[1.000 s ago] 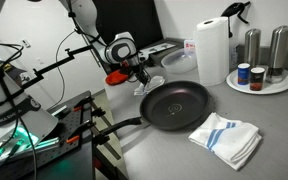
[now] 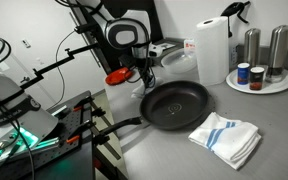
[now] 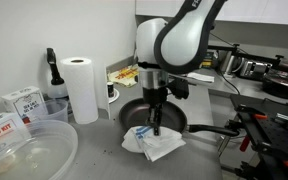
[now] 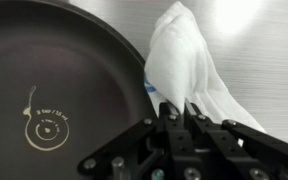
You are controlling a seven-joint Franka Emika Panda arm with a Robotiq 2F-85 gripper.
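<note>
A white cloth [image 4: 184, 60] with a blue stripe rises bunched from between the fingers of my gripper, which is shut on it. In exterior view 2 the cloth [image 3: 156, 146] spreads beneath the gripper [image 3: 156, 127], in front of the black pan [image 3: 134, 113]; whether its lower folds rest on the counter, I cannot tell. The pan [image 4: 59, 90] fills the left of the wrist view, empty inside, its rim right beside the cloth. From exterior view 1, the gripper [image 2: 144, 76] is just beyond the pan [image 2: 177, 104], and the arm hides part of the cloth [image 2: 139, 90].
A folded white towel with blue stripes [image 2: 224, 138] lies to the right of the pan. A paper towel roll [image 2: 213, 50] stands behind, near a plate [image 2: 259, 86] with shakers and jars. A clear bowl [image 3: 32, 148] sits at the left in exterior view 2.
The arm has come forward and to the right in exterior view 1, looming larger close to the pan. The visible part of the cloth has shifted slightly left. Pan and folded towel stay put.
</note>
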